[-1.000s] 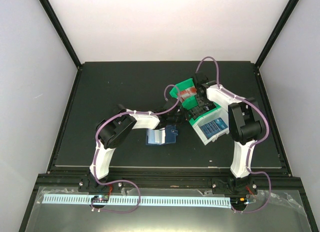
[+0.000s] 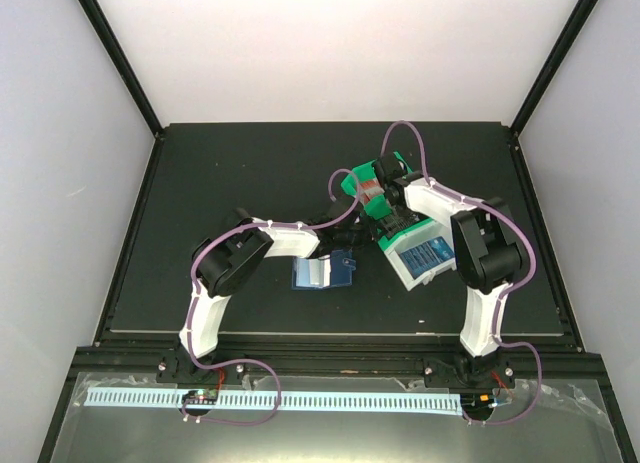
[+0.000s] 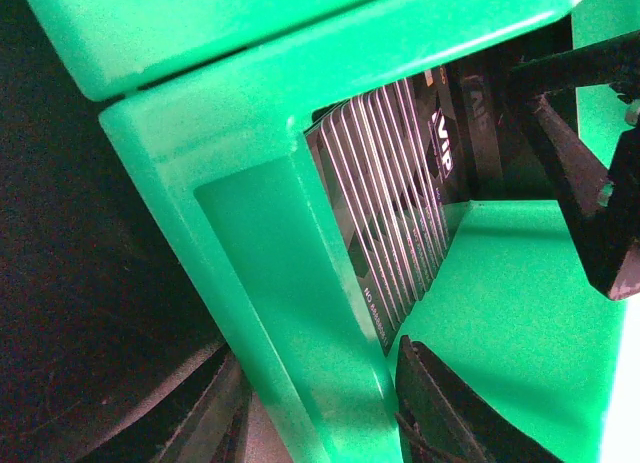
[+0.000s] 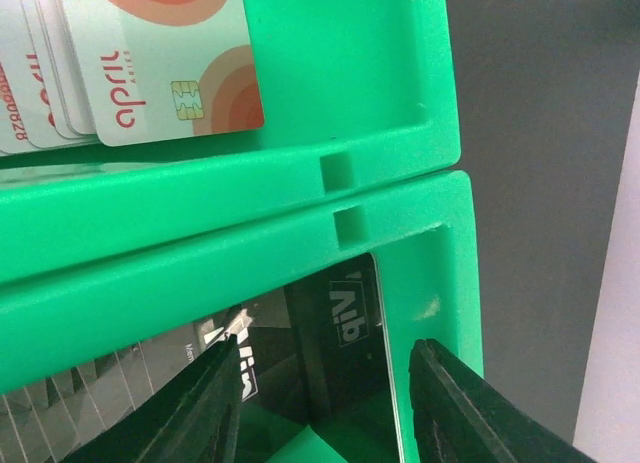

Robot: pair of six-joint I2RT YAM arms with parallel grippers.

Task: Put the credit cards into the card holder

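A green tray box (image 2: 365, 183) has two compartments; white-orange cards lie in the upper one, dark cards in the lower one, seen also as a stack (image 3: 385, 183) in the left wrist view. My left gripper is shut on the box's green end wall. My right gripper is part open over the dark cards at the compartment's end, its fingers either side of the end card's edge. The blue card holder (image 2: 322, 271) lies open on the table below my left arm.
A white lid with a blue label (image 2: 425, 258) adjoins the green box on the right. The dark table (image 2: 230, 163) is clear at the back left and along both sides.
My right arm has shifted slightly left over the green box since one second ago. The left arm stays in place.
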